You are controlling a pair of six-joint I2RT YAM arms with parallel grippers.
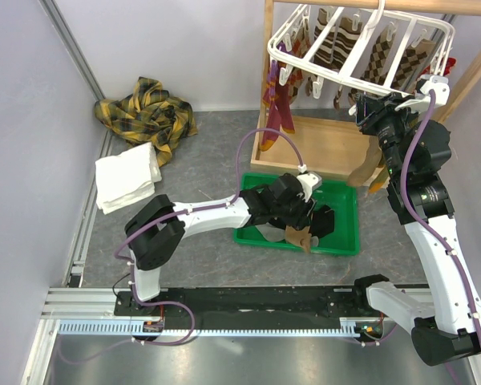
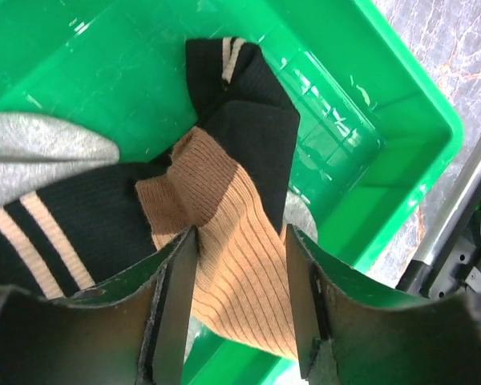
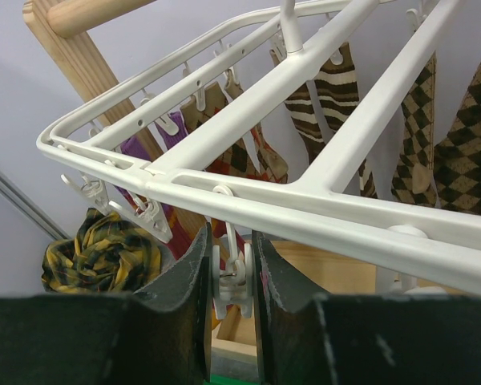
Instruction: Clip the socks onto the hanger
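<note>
My left gripper (image 1: 303, 210) is down in the green bin (image 1: 345, 237), its fingers open over a tan sock (image 2: 232, 241) lying on black striped socks (image 2: 56, 233) and grey ones (image 2: 40, 144). My right gripper is up at the front rail of the white hanger (image 3: 361, 224), shut on a white clip (image 3: 231, 289). Socks in several patterns (image 3: 413, 144) hang from the hanger's other clips.
The wooden stand (image 1: 309, 136) holds the hanger at the back right. A plaid cloth (image 1: 144, 116) and folded white cloths (image 1: 127, 176) lie at the left on the grey table (image 1: 168, 261).
</note>
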